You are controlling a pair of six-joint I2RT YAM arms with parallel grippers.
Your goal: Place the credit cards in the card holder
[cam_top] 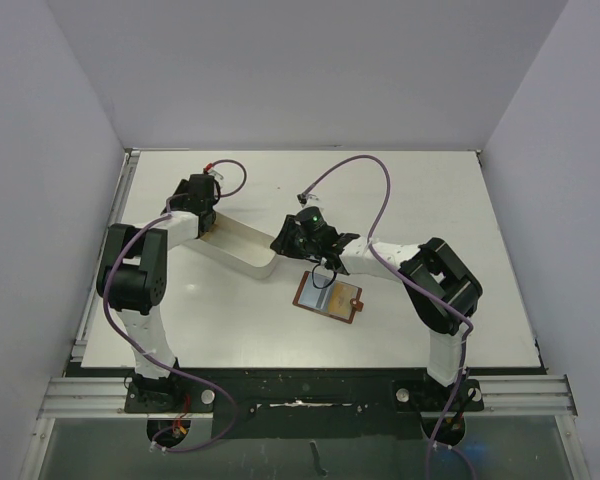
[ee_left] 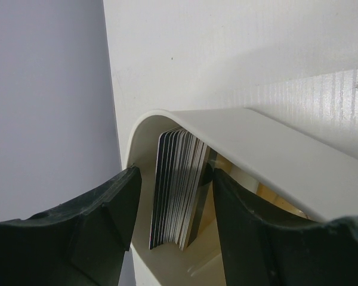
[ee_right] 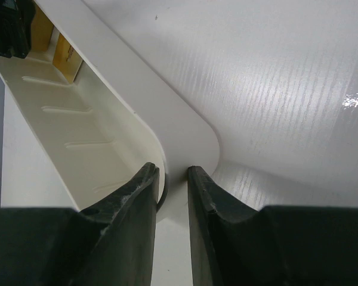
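A long cream card holder (cam_top: 240, 245) lies on the table's left half. In the left wrist view a stack of cards (ee_left: 176, 185) stands at the holder's far end, between the fingers of my left gripper, which stands part open around it. Gold cards (ee_right: 68, 59) lean inside the holder in the right wrist view. My right gripper is shut on the holder's near-end wall.
A brown-framed card board (cam_top: 328, 297) with blue and tan panels lies below my right gripper. The back and right of the white table (cam_top: 420, 190) are clear.
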